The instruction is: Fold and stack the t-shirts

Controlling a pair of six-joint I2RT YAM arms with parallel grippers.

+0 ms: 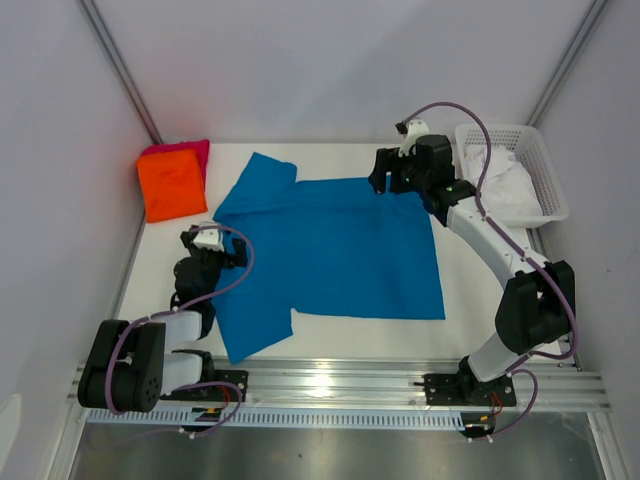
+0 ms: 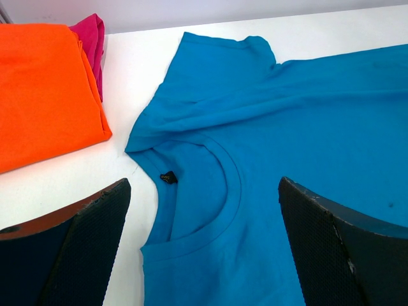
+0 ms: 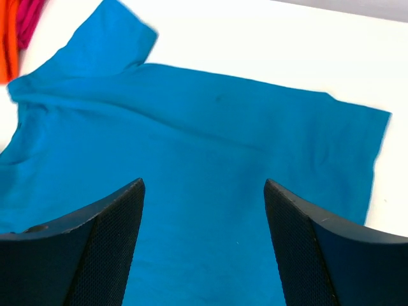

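Observation:
A blue t-shirt (image 1: pixel 340 260) lies spread flat over the middle of the table, a sleeve at back left and another at front left, wrinkled near the collar in the left wrist view (image 2: pixel 191 217). My left gripper (image 1: pixel 215 250) hangs open over its left part, fingers empty. My right gripper (image 1: pixel 390 170) is over the shirt's back right corner, its fingers apart with nothing visible between them; the corner (image 3: pixel 357 127) shows beyond them in the right wrist view.
An orange folded shirt (image 1: pixel 170 185) lies on a pink one (image 1: pixel 195 150) at back left. A white basket (image 1: pixel 545 175) holding white cloth stands at back right. Bare table (image 1: pixel 460 300) shows around the blue shirt.

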